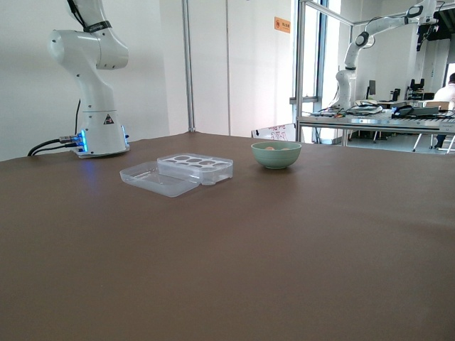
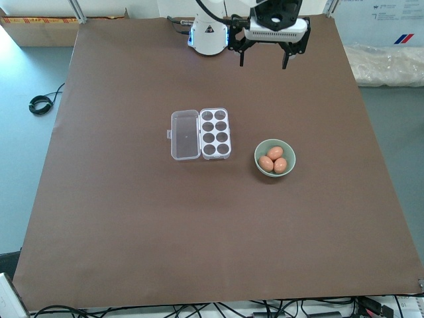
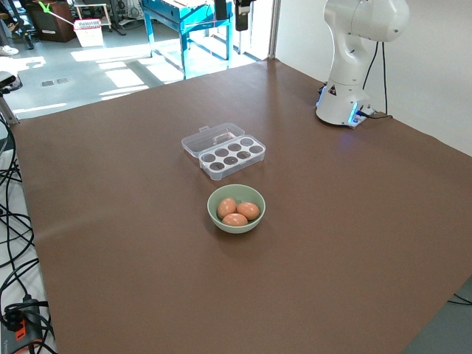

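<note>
A pale green bowl (image 2: pixel 287 167) with three brown eggs (image 3: pixel 235 220) rests on the brown table. Beside it lies a clear egg box (image 2: pixel 214 134) with its lid (image 2: pixel 185 136) opened flat and its eight round slots empty. High at the back of the left view, above and behind the bowl, my gripper (image 2: pixel 264 61) has its two black fingers spread open, nothing between them. In the right view only the finger tips (image 3: pixel 231 16) reach into the top edge. The top view does not show the gripper.
The robot base (image 1: pixel 104 142) stands at the back of the table (image 2: pixel 218 232). Most of the table around the bowl and box is bare. Cables (image 2: pixel 69 311) lie beyond the near edge.
</note>
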